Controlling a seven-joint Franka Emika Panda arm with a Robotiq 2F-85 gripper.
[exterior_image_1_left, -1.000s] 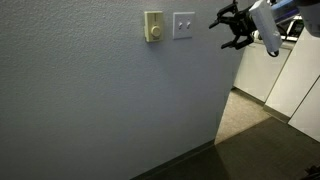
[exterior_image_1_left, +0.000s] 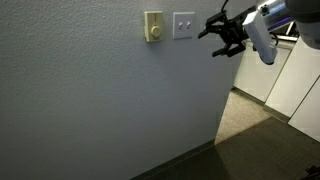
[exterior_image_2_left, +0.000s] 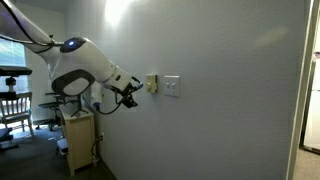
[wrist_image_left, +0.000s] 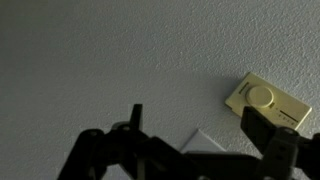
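On the grey wall is a beige wall control (exterior_image_1_left: 154, 26) with a round knob (wrist_image_left: 260, 96). Beside it sits a white switch plate (exterior_image_1_left: 184, 25) with small toggles, partly hidden by the gripper in the wrist view. My gripper (exterior_image_1_left: 215, 41) is to the right of the switch plate in exterior view 1, its dark fingers spread and nothing between them. In the wrist view the fingers (wrist_image_left: 137, 117) stand wide apart at the bottom, with the wall control near the right one. No contact with the wall can be made out.
The wall (exterior_image_1_left: 80, 90) is bare below and to the left of the fixtures. In exterior view 2 a small wooden cabinet (exterior_image_2_left: 78, 140) and a chair (exterior_image_2_left: 14, 103) stand at the left; a door frame (exterior_image_2_left: 303, 100) is at the right.
The wall fixtures look the same.
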